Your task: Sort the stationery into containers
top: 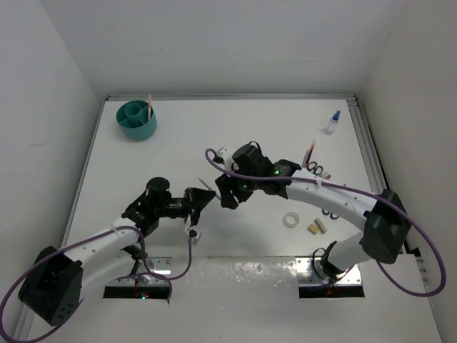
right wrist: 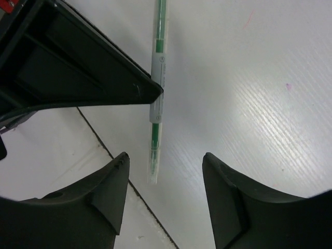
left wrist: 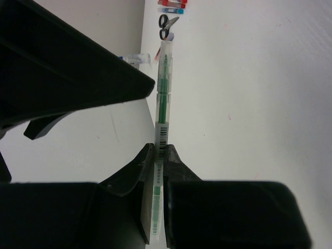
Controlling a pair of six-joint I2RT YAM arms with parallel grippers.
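Note:
My left gripper [top: 204, 195] is shut on a slim green pen [left wrist: 163, 98], held upright in the left wrist view. My right gripper is open beside it, the green pen [right wrist: 158, 67] appearing beyond its fingertips, not between them at the pads as far as shows. A teal pen holder [top: 136, 130] with several compartments and a pen in it stands at the back left. On the right lie scissors [top: 315, 168], pens [top: 308, 153], a tape roll [top: 290, 220] and small blocks [top: 312, 228].
A bottle with a blue cap [top: 332, 124] is at the back right. The table's middle back [top: 214, 121] is clear. Both arms fill the front half, meeting near the centre.

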